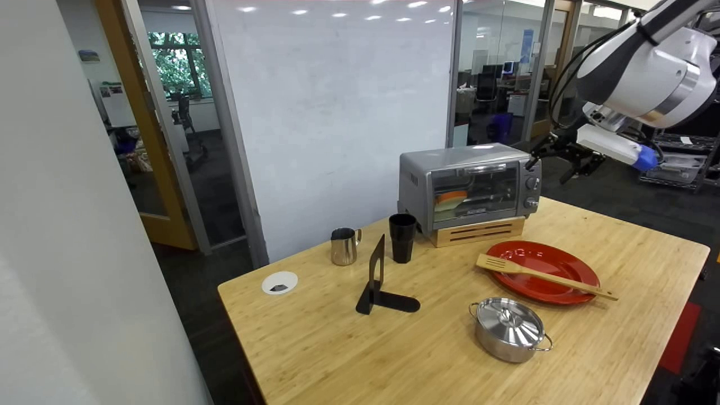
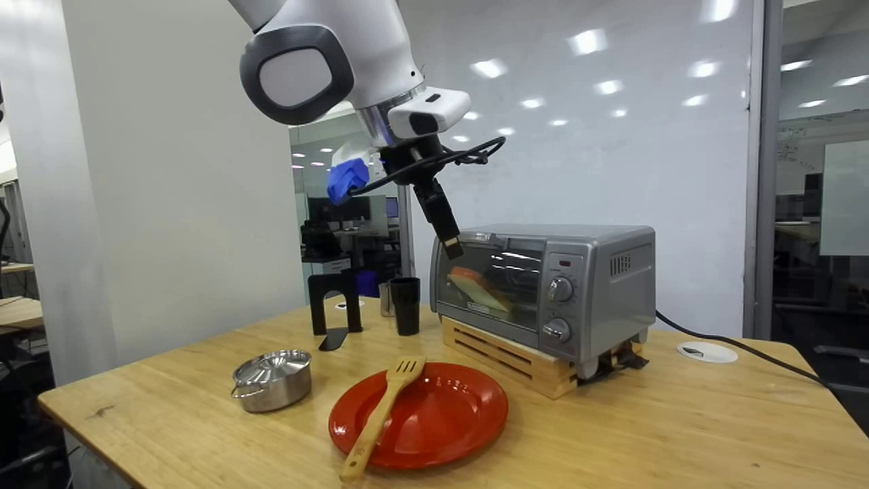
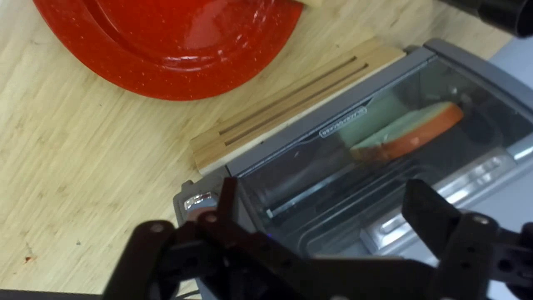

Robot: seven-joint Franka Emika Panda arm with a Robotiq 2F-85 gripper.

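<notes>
My gripper is open and empty, its two dark fingers spread wide in the wrist view. Below and beyond them is the grey toaster oven [image 3: 330,170], its glass door closed and the metal door handle [image 3: 439,200] near the right finger. Through the glass shows a bread-like piece with an orange-brown edge [image 3: 424,132]. From exterior view 2, the gripper [image 2: 452,248] appears in front of the oven's door [image 2: 521,273], at about the height of its upper edge; whether it touches cannot be told. The oven's knobs [image 2: 559,288] sit right of the door.
A red plate [image 1: 574,270] with a wooden spatula [image 1: 540,273] across it lies before the oven. Nearby stand a lidded steel pot [image 1: 509,337], a black bookend [image 1: 395,301], a black cup [image 1: 403,239] and a steel pitcher [image 1: 344,248]. The table's front left is clear.
</notes>
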